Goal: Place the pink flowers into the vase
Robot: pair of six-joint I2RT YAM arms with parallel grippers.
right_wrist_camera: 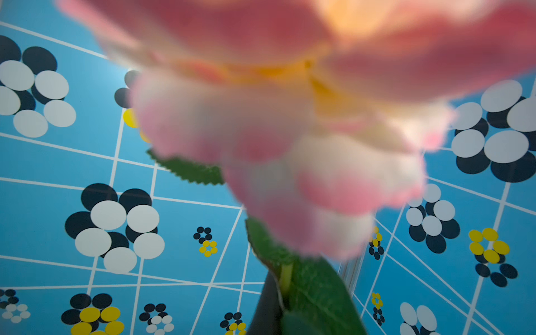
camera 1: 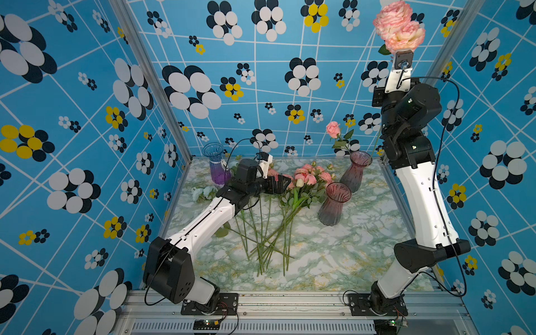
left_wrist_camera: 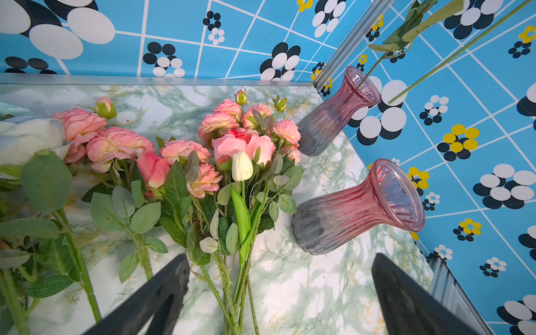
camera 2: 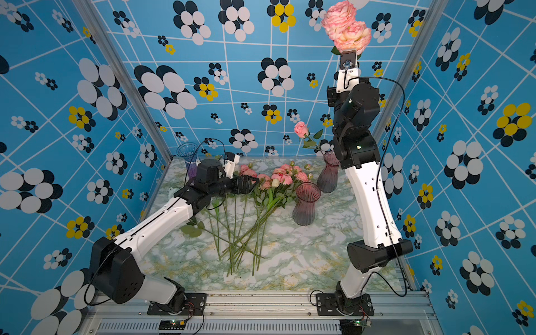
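High at the upper right, my right gripper [camera 1: 379, 96] is shut on a pink flower [camera 1: 399, 26], whose large double bloom fills the top of the right wrist view. Its stem [right_wrist_camera: 286, 279] runs down beside a dark finger [right_wrist_camera: 264, 313], half hidden by leaves. Below stand two smoky pink vases: the near vase [left_wrist_camera: 357, 215] looks empty, and the far vase [left_wrist_camera: 339, 111] holds a single pink rose [camera 1: 333, 129]. My left gripper is open over the table, beside several pink flowers [left_wrist_camera: 237, 134] lying with crossed stems. Nothing is between its fingers.
A purple-blue vase [camera 1: 217, 167] stands at the back left. A white tulip [left_wrist_camera: 241, 166] lies among the pink flowers, and pale flowers [left_wrist_camera: 28, 136] lie left of them. The marble table's front right [camera 1: 346, 256] is clear.
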